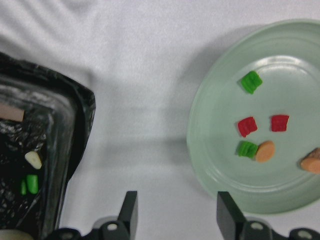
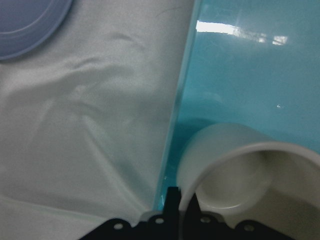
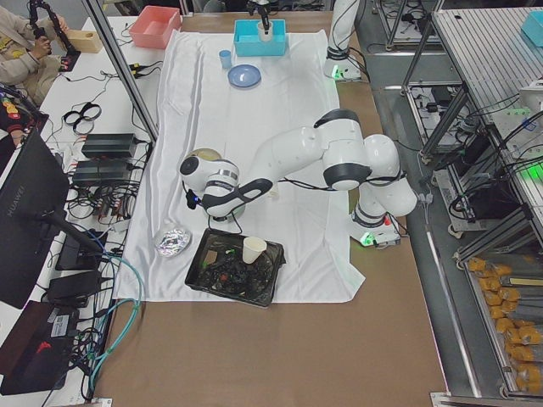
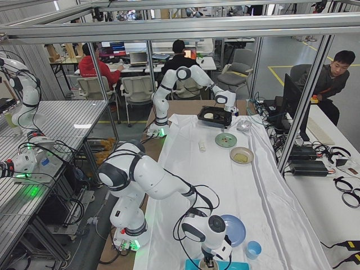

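Observation:
My left gripper stands open, nothing between its fingers, between a black tray and a pale green plate. The plate holds red and green gummy pieces and beige pieces. The tray holds small pieces, dark crumpled lining and, in the left camera view, a white cup. My right gripper is shut on the rim of a white cup in the blue bin.
A blue plate and blue cup are beside the bin. A tan plate and crumpled foil dish lie on the white cloth, whose middle is fairly clear.

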